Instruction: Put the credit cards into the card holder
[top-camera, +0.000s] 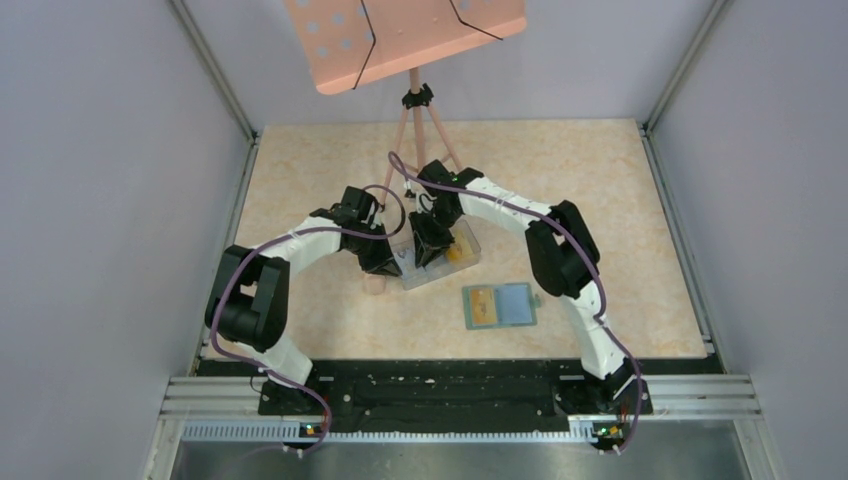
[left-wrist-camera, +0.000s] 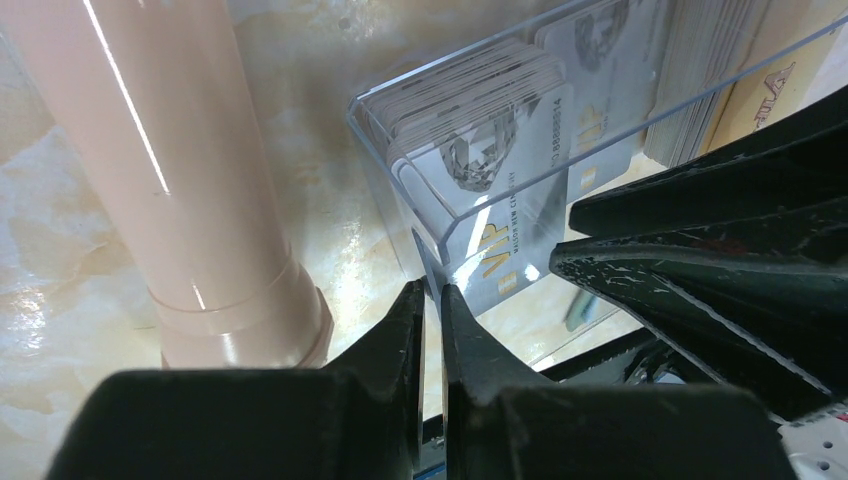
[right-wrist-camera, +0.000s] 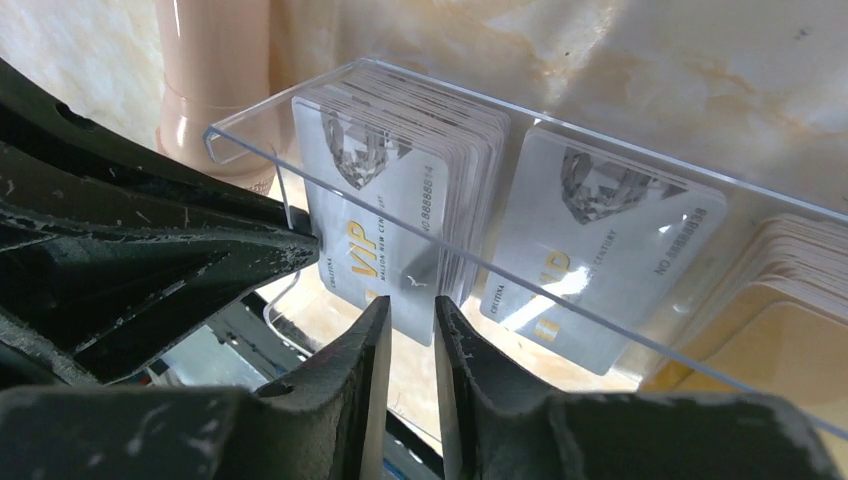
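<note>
A clear acrylic card holder (top-camera: 463, 262) holds stacks of silver VIP cards (right-wrist-camera: 375, 250) and gold cards (right-wrist-camera: 790, 340). My left gripper is shut on the holder's left end wall, beside the leftmost silver stack. My right gripper is over the holder, its fingertips a small way apart at the lower part of the leftmost silver stack; whether a card is between them is unclear.
A pink tripod leg (left-wrist-camera: 170, 180) stands beside the holder's left end. A flat card case (top-camera: 515, 305) with gold and blue compartments lies nearer the front right. The table's sides are clear.
</note>
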